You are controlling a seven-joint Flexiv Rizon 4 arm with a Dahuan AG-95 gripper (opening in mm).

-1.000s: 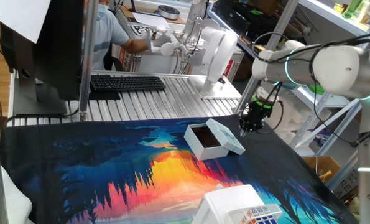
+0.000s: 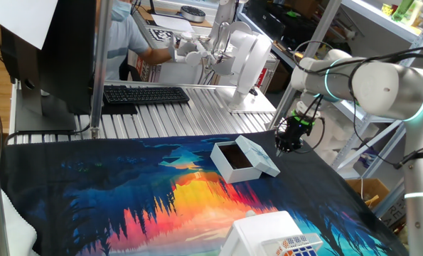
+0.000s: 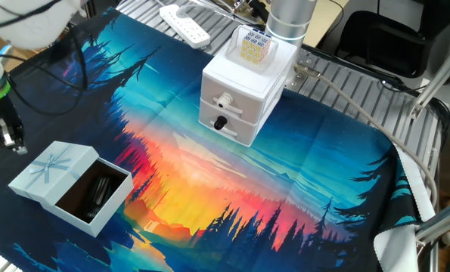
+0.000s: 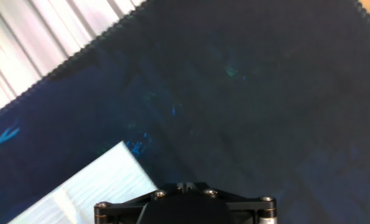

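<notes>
A pale gift box sits on the printed cloth, its ribboned lid resting slantwise across one side and leaving part of the inside uncovered. Something dark lies within; what it is cannot be made out. Beyond the lid side of the box, my gripper hangs over the dark end of the cloth, apart from the box. In the wrist view the fingertips of the gripper meet, with nothing showing between them. The lid's corner appears at lower left there, over bare dark cloth.
A small white drawer unit with a white and a black knob stands on the cloth, carrying a clear holder with a patterned cube. Behind it lies a power strip. The cloth's middle is clear. A keyboard lies beyond.
My arm has shifted slightly to the right in exterior view 1, the gripper with it. The box, lid and drawer unit stay where they were.
</notes>
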